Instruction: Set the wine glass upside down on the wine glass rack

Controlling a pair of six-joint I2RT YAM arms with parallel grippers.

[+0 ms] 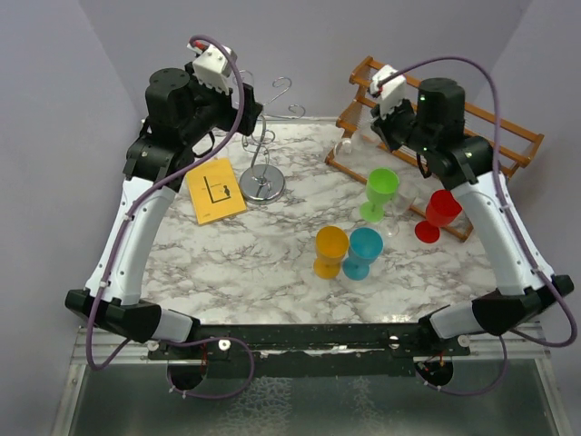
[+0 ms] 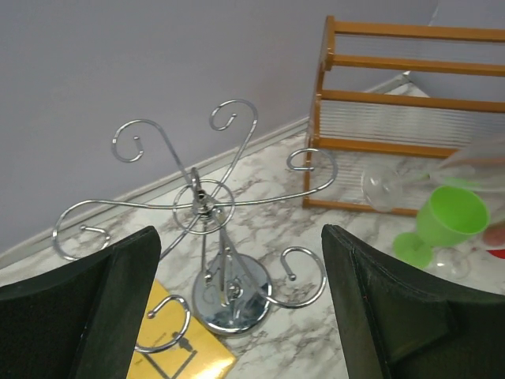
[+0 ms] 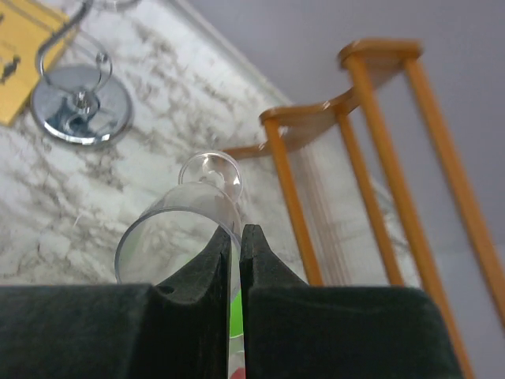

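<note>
My right gripper is shut on the rim of a clear wine glass point(image 3: 170, 229). In the top view that glass point(image 1: 346, 148) is tilted, held off the table, its foot pointing left toward the rack. The chrome wine glass rack point(image 1: 262, 184), with curled wire arms, stands at the back left. In the left wrist view the rack's hub point(image 2: 203, 207) lies between the spread fingers of my left gripper. That gripper is open, with no glass between its fingers. The held glass's foot point(image 2: 382, 186) shows at the right there.
A wooden slatted rack point(image 1: 454, 104) stands behind the right gripper. Green point(image 1: 380, 189), red point(image 1: 440, 210), orange point(image 1: 330, 248) and blue point(image 1: 363, 250) goblets and another clear glass point(image 1: 399, 202) occupy the right side. A yellow book point(image 1: 215, 189) lies left of the chrome base. The front left table is clear.
</note>
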